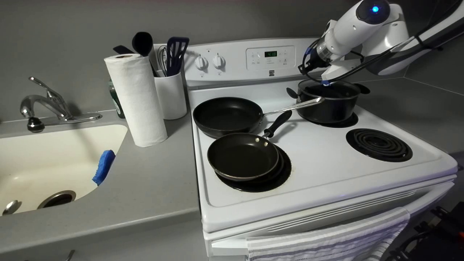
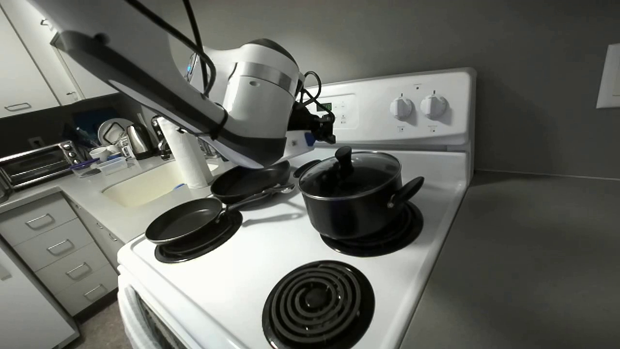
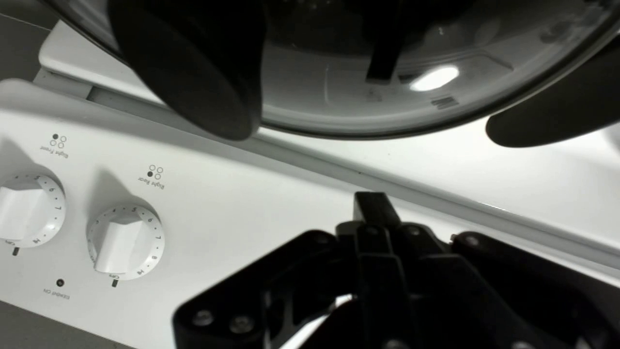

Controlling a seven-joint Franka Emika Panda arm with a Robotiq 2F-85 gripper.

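My gripper is shut, with nothing showing between its fingers. In the second exterior view the gripper hangs near the stove's back panel, behind and above the black pot. A glass lid with a black knob covers that pot on the rear right burner. Below the gripper in the wrist view lies the white control panel, with two knobs off to the left; the nearer knob stands apart from the fingers. The lid's glass fills the top of that view.
Two black frying pans, a rear pan and a front pan, occupy the left burners, handles pointing toward the pot. The front right burner is bare. A paper towel roll and a utensil crock stand on the left counter beside the sink.
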